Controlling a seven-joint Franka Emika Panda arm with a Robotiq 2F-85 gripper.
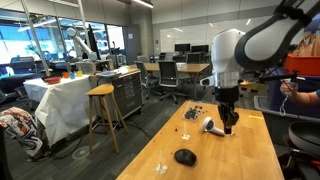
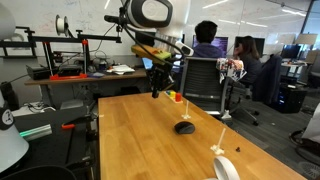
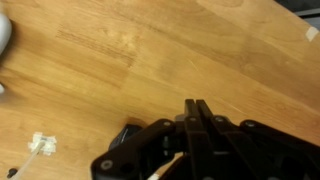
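My gripper [image 1: 228, 131] hangs above the wooden table, pointing down. Its black fingertips, low in the wrist view [image 3: 198, 106], look close together; the gripper seems shut, and I see nothing between them. A rounded black object [image 1: 185, 157] lies on the table, apart from the gripper. In the second exterior view that black object [image 2: 184, 127] rests right of the gripper [image 2: 155, 94]. The wrist view shows part of what looks like the black object [image 3: 126, 133], mostly hidden by the gripper.
A white rounded object [image 1: 209, 125] lies on the table. Thin pale sticks on small bases stand near the black object, one stick [image 1: 161, 165] close to the table edge and another stick [image 2: 195, 108] farther along. Much of the wooden tabletop [image 2: 140, 140] is bare.
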